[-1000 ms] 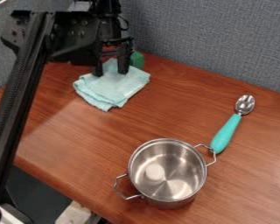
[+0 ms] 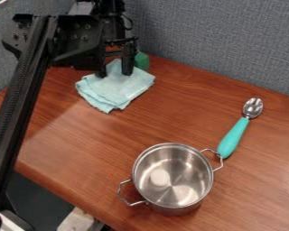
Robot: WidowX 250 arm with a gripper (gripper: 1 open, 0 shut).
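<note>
My black gripper (image 2: 116,60) is at the upper left, its fingers down at a folded pale-blue cloth (image 2: 111,90) on the wooden table. It is open on the cloth. A green object (image 2: 142,60) stands just behind the cloth, partly hidden by the gripper.
A steel pot (image 2: 172,178) with two handles sits at the front middle. A spoon with a turquoise handle (image 2: 233,137) lies on the right. The middle of the table (image 2: 159,113) is clear. Grey padded walls stand behind.
</note>
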